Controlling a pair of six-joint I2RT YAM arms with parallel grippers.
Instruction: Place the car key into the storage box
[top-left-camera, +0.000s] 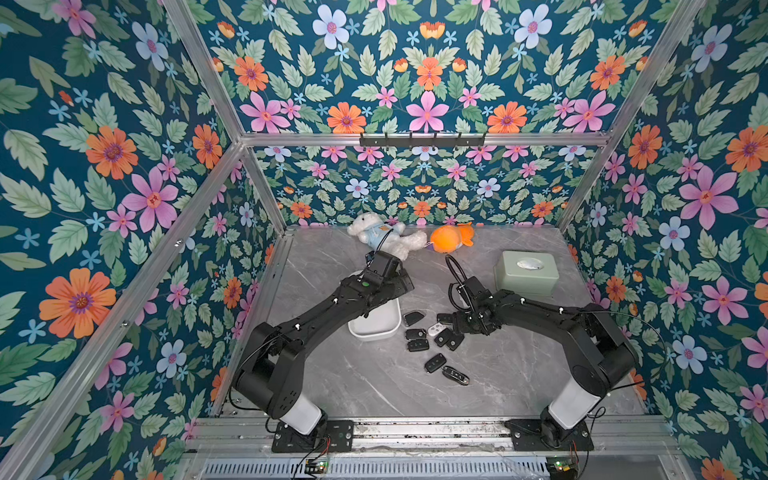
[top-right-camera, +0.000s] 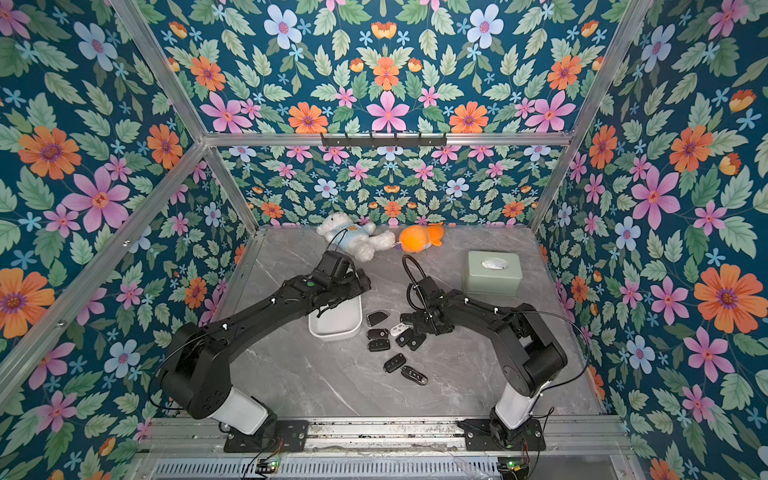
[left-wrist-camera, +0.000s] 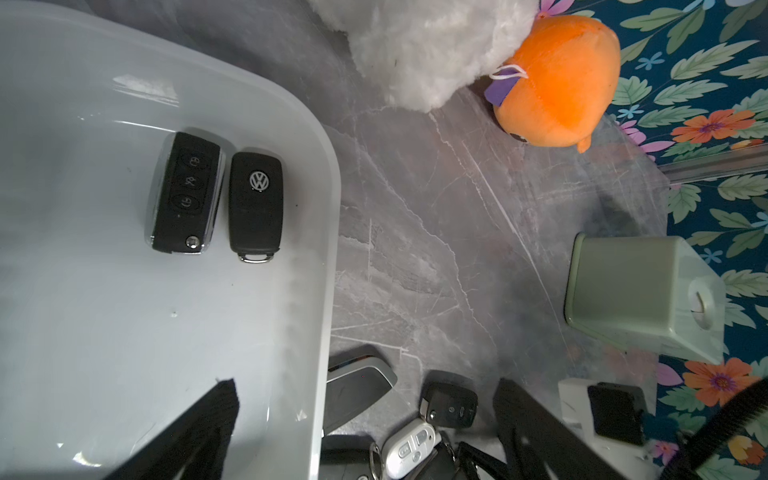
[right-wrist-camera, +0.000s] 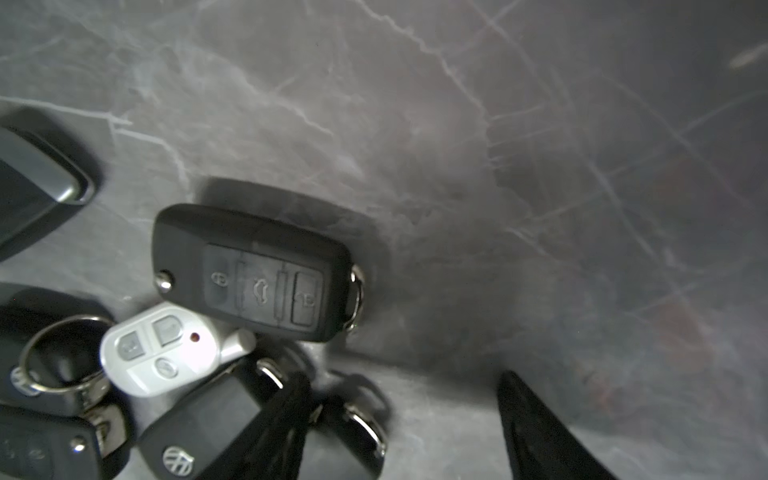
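Observation:
The white storage box (top-left-camera: 373, 328) holds two black car keys (left-wrist-camera: 186, 192) side by side, as the left wrist view shows. My left gripper hangs open over the box's right rim with nothing held. Several car keys lie loose right of the box: a black flip key (right-wrist-camera: 249, 272), a white remote (right-wrist-camera: 156, 352), a VW key (right-wrist-camera: 196, 428) and others. My right gripper is over this pile, its fingers apart with nothing visible held, the flip key just ahead of its left finger.
A white plush bear (top-left-camera: 384, 236) and an orange plush (top-left-camera: 448, 237) lie at the back. A green tissue box (top-left-camera: 525, 276) stands at the right. The table (top-left-camera: 512, 368) is clear at the front right.

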